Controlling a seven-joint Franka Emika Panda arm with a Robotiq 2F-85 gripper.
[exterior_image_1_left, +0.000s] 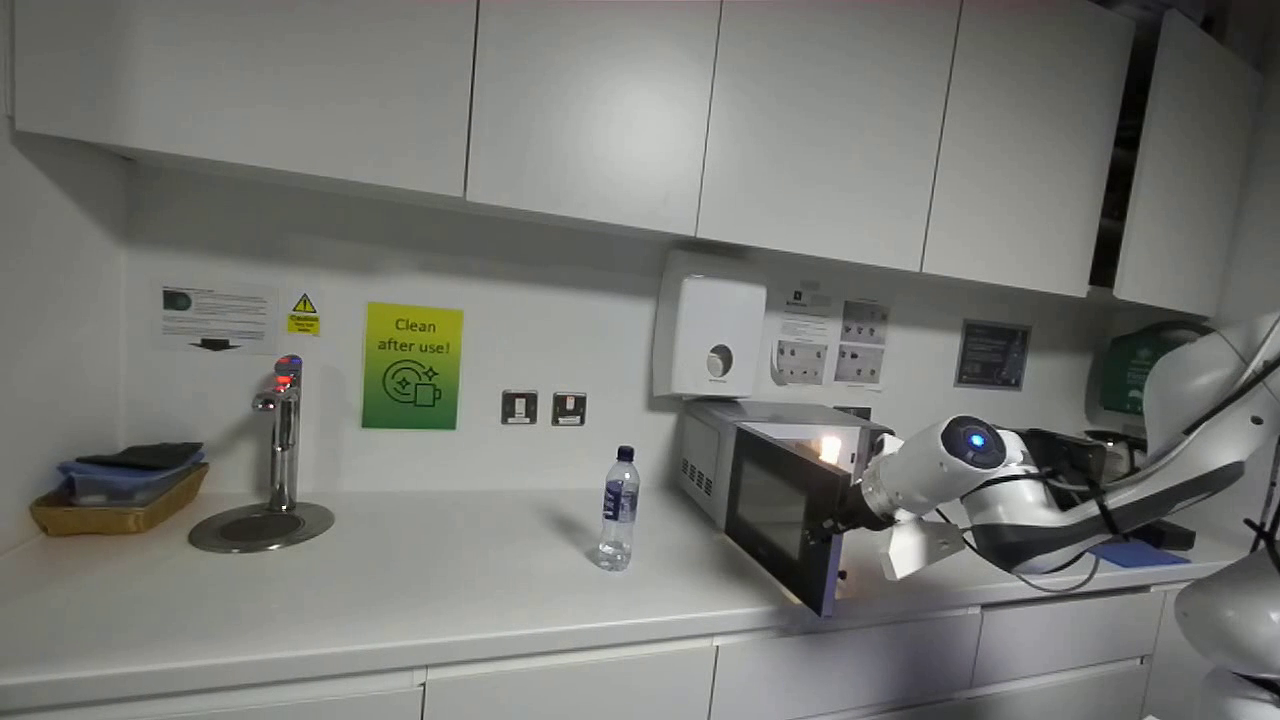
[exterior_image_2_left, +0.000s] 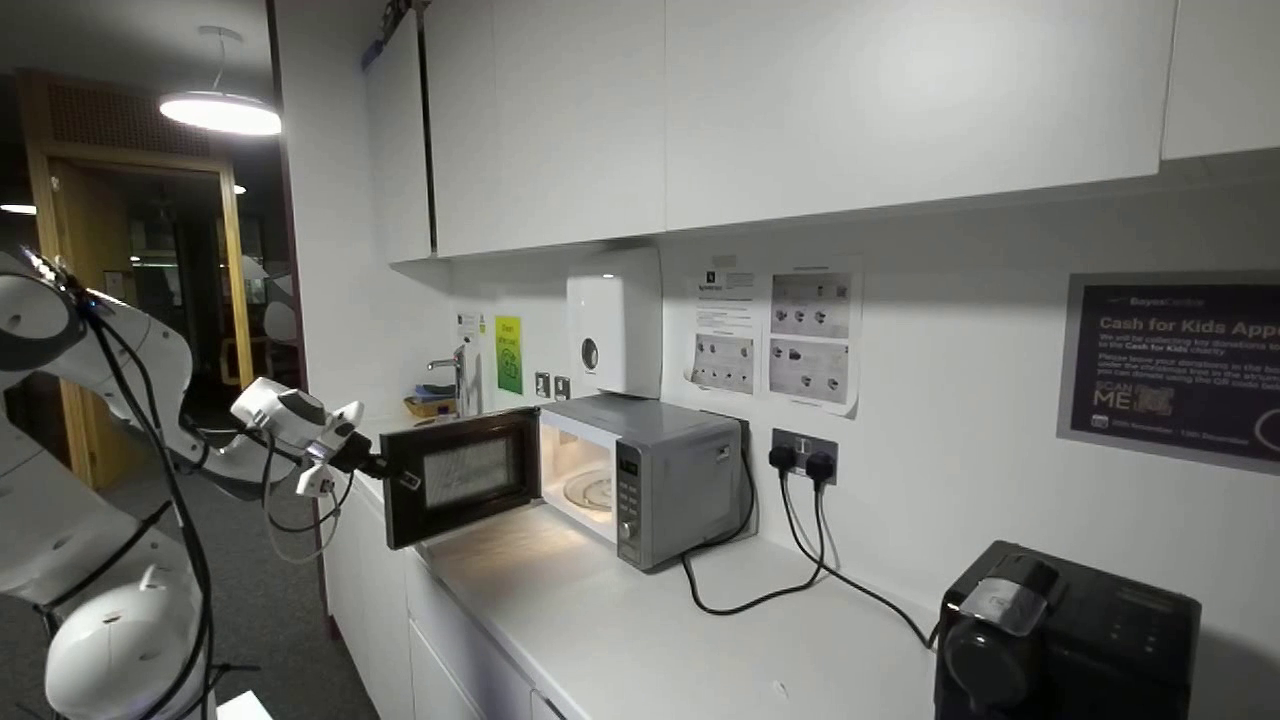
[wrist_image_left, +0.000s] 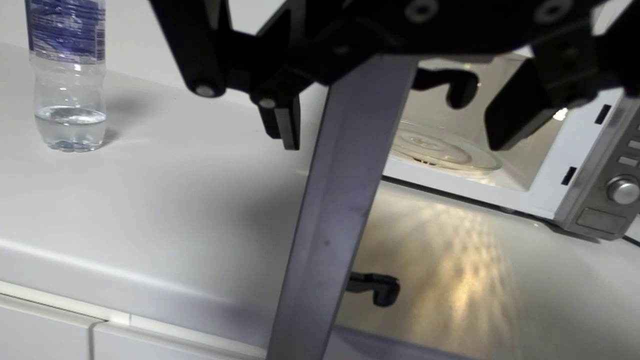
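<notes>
The microwave (exterior_image_2_left: 684, 474) has its dark-windowed door (exterior_image_2_left: 465, 478) standing wide open, the lit cavity and glass turntable (wrist_image_left: 441, 150) showing inside. My gripper is at the door's free edge, its fingers open and straddling it. In the wrist view the door edge (wrist_image_left: 336, 204) runs between the two fingers, closer to the left one, with a clear gap on the right. One finger is on the door's outer side, the other towards the cavity. Whether either finger touches the door is hard to tell.
A part-filled water bottle (exterior_image_1_left: 617, 510) stands upright on the counter (exterior_image_1_left: 456, 576), left of the microwave. Further left are a tap (exterior_image_1_left: 283, 438) and a basket (exterior_image_1_left: 126, 510). A black coffee machine (exterior_image_2_left: 1068, 636) is on the microwave's other side. Counter between bottle and tap is clear.
</notes>
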